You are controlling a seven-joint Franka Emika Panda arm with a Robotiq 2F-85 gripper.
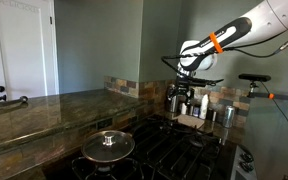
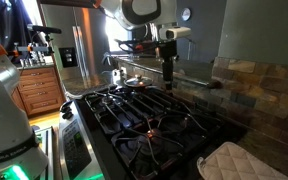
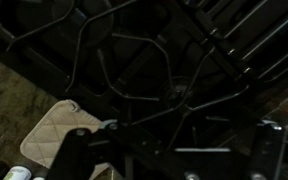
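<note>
My gripper (image 1: 188,100) hangs in the air over the far part of the black stovetop, at the end of the white arm. In the second exterior view the gripper (image 2: 167,72) points down above the burner grates (image 2: 134,110). Along the bottom of the dark wrist view, the gripper has its fingers set wide apart, with nothing visible between them. A lidded pan (image 1: 108,147) rests at the stove's near end. On the counter beyond the burners lies a beige quilted pot holder (image 2: 239,164), also visible in the wrist view at lower left.
Several bottles and canisters (image 1: 228,116) stand near the tiled backsplash (image 2: 269,125) at the far end. A long stone counter (image 1: 54,112) extends to the left and is mostly bare. The grates below the gripper look clear.
</note>
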